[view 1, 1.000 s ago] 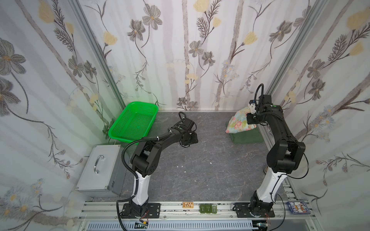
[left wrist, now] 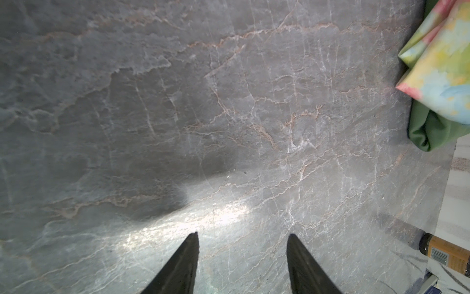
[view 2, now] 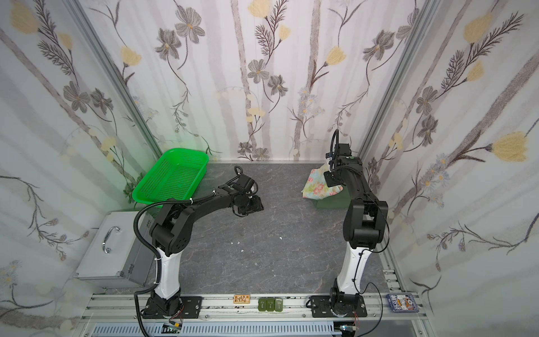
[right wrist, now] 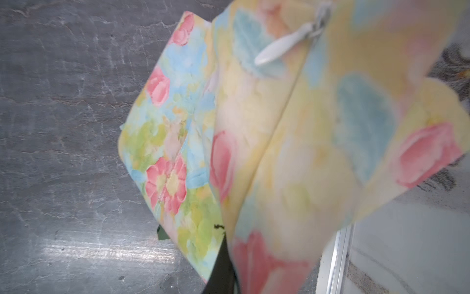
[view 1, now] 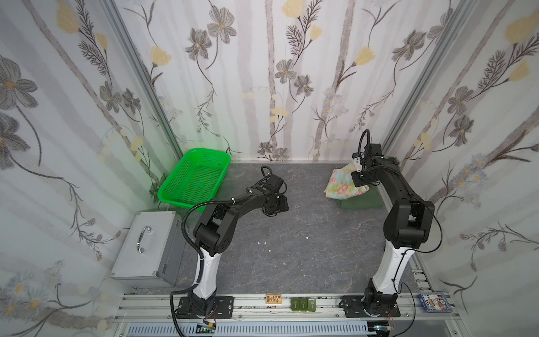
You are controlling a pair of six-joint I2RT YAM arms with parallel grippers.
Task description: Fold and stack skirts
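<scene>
A pastel floral skirt (view 1: pixel 342 182) is partly raised at the back right, over a folded green cloth (view 1: pixel 359 202). My right gripper (view 1: pixel 359 177) is shut on the floral skirt, which fills most of the right wrist view (right wrist: pixel 171 186) and hangs in front of the fingers, with a white zipper pull showing. My left gripper is open above bare tabletop left of the skirts, nothing between its fingers; the floral (left wrist: pixel 438 63) and green cloths (left wrist: pixel 426 132) show at the right of the left wrist view.
A green plastic basket (view 1: pixel 193 154) sits at the back left, with a silver metal case (view 1: pixel 140 258) in front of it. The centre and front of the table (view 1: pixel 303 252) are clear apart from small white scraps.
My right gripper has moved leftward with the floral skirt, whose edge now lies farther left over the green cloth. The left arm has shifted very slightly.
</scene>
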